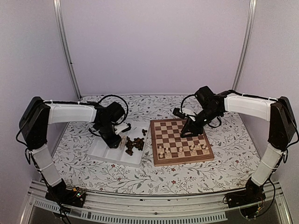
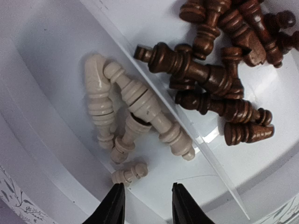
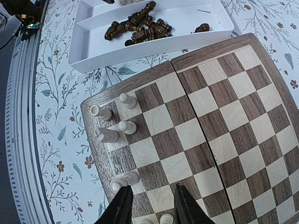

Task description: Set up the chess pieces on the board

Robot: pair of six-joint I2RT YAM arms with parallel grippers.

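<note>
Several light pieces (image 2: 135,100) lie on their sides in one compartment of the white tray, a small one (image 2: 131,173) nearest my left gripper. That gripper is open over the tray, with nothing between its fingers. Dark pieces (image 2: 196,67) lie heaped beyond a white divider (image 2: 154,86). On the wooden chessboard (image 3: 168,140) several light pieces stand upright along one edge, among them a tall one (image 3: 124,181) and a rook-like one (image 3: 100,112). My right gripper hangs over the board, open and empty, with two light pieces partly visible below it.
The white tray (image 1: 100,156) stands left of the board with a narrow gap of patterned cloth (image 3: 110,74) between them. A lone dark piece (image 3: 202,28) lies apart in the tray. Much of the board's far part is bare.
</note>
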